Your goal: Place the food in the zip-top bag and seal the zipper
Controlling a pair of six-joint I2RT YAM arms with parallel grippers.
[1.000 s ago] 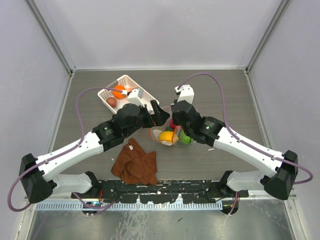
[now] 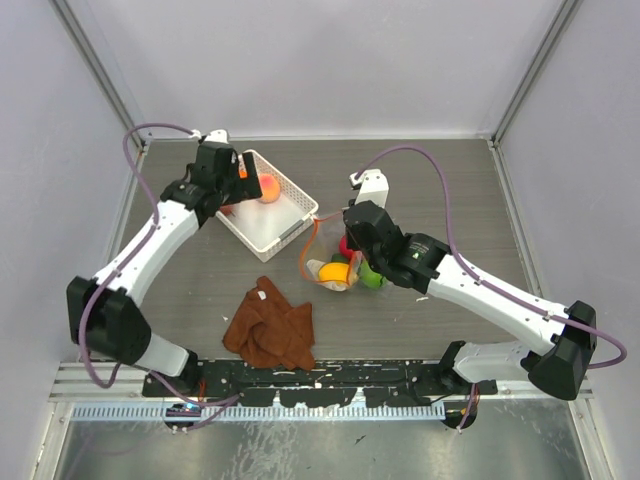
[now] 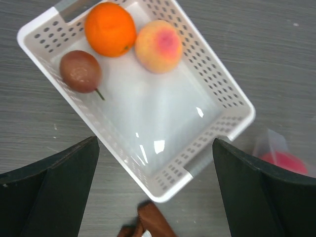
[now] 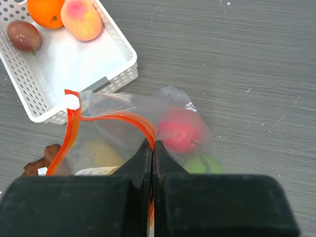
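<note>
My right gripper is shut on the orange-edged rim of the clear zip top bag (image 4: pixel 106 106), whose mouth gapes to the left. Inside the bag show a yellow food (image 2: pixel 334 272), a red one (image 4: pixel 181 129) and a green one (image 2: pixel 371 276). My left gripper is open over the white basket (image 3: pixel 114 150), with nothing between its fingers. At the basket's far end in the left wrist view lie an orange (image 3: pixel 110 29), a peach (image 3: pixel 158 46) and a brown-red fruit (image 3: pixel 80 71).
A crumpled brown cloth (image 2: pixel 272 326) lies in front of the basket, left of the bag. The table's right side and the strip behind the bag are clear.
My left gripper has swung from beside the bag leftward and back, and is now above the basket. The right arm and the bag have stayed in place.
</note>
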